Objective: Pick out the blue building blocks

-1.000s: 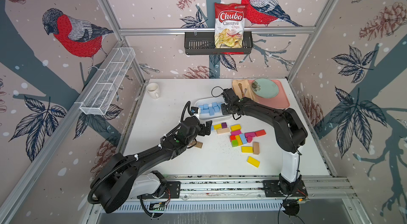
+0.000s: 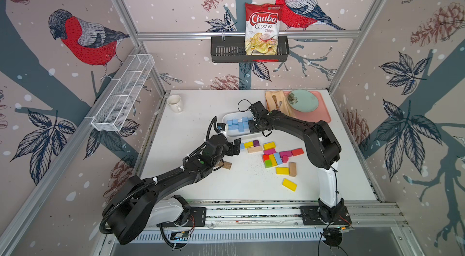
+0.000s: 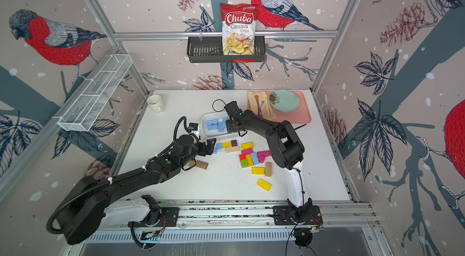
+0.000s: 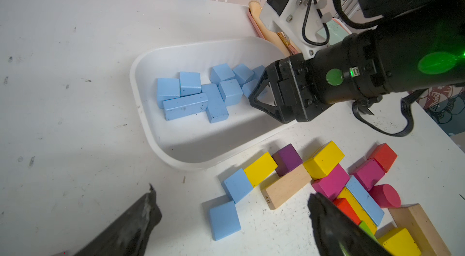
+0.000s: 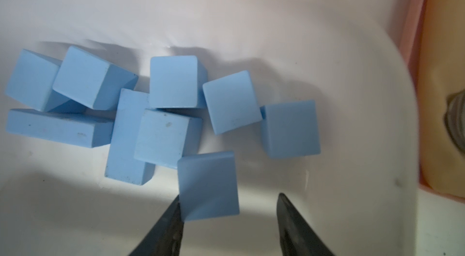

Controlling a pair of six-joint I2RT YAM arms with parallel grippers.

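Observation:
In the right wrist view several light blue blocks (image 5: 176,81) lie in the white bin (image 5: 358,38). My right gripper is over the bin, its fingers apart. One blue cube (image 5: 208,185) is right by its left fingertip, clear of the right one; whether it touches is hard to tell. Two blue blocks (image 4: 225,219) (image 4: 237,185) lie on the table in front of the bin, seen from the left wrist. A longer blue block (image 4: 365,200) is among the coloured ones. My left gripper stands open and empty above the table, left of those pieces.
Yellow (image 2: 289,184), red (image 2: 297,151), purple and wooden blocks are spread in front of the bin. A pink tray with a green plate (image 2: 303,100) stands at the back right, a white mug (image 2: 175,104) at the back left. The left of the table is mostly clear.
Over the last second my right gripper has shifted slightly left, further over the bin. The left arm looks unmoved.

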